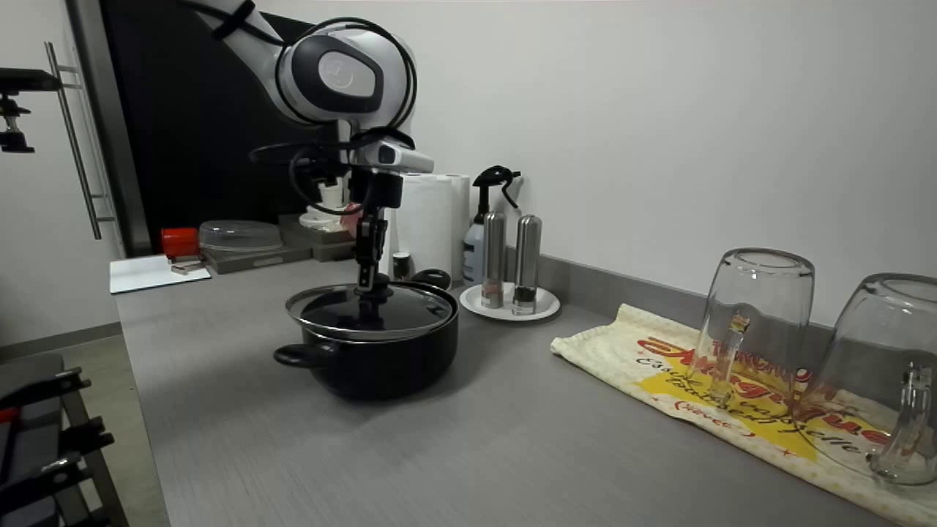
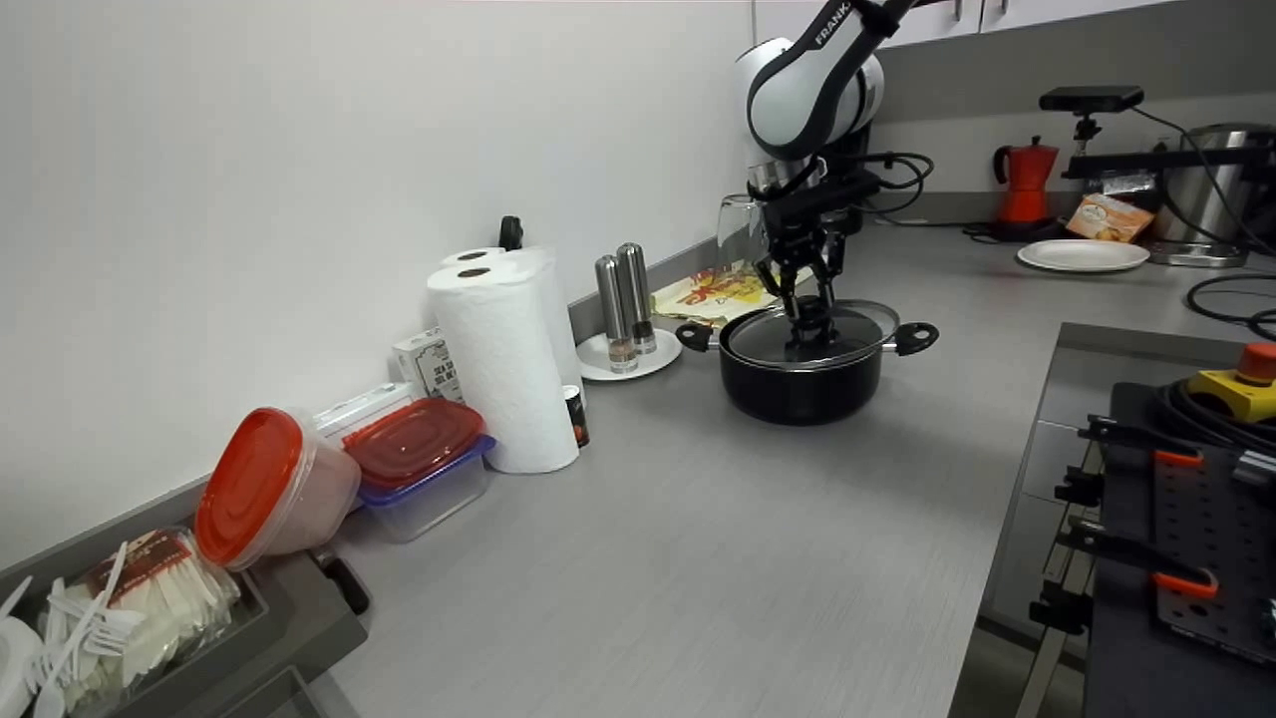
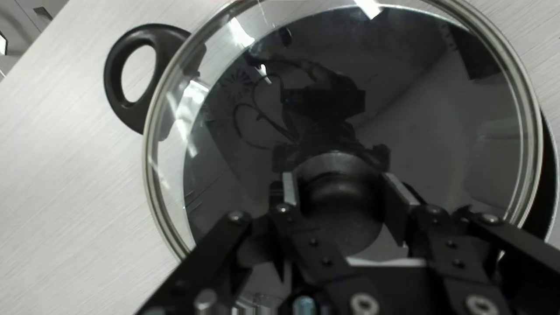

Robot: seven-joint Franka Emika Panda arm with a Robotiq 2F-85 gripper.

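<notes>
A black pot [image 1: 400, 367] stands on the counter. Its glass lid [image 1: 413, 312] is low at the rim, shifted off-centre and slightly tilted: the lid's left side overhangs the pot in exterior view 1. In the wrist view a strip of the pot [image 3: 547, 202] shows past the lid's right edge. My gripper is shut on the lid's black knob [image 3: 341, 210], one finger on each side. From exterior view 2, the gripper [image 2: 808, 301] comes down from above onto the lid [image 2: 867, 329]. Whether the lid is seated anywhere is hard to tell.
Behind the pot is a white plate [image 1: 549, 307] with two metal mills. Paper towel rolls [image 2: 502, 371] stand against the wall. Two upturned glass mugs [image 1: 760, 298] sit on a printed cloth [image 1: 615, 338]. The counter front [image 1: 290, 457] is clear.
</notes>
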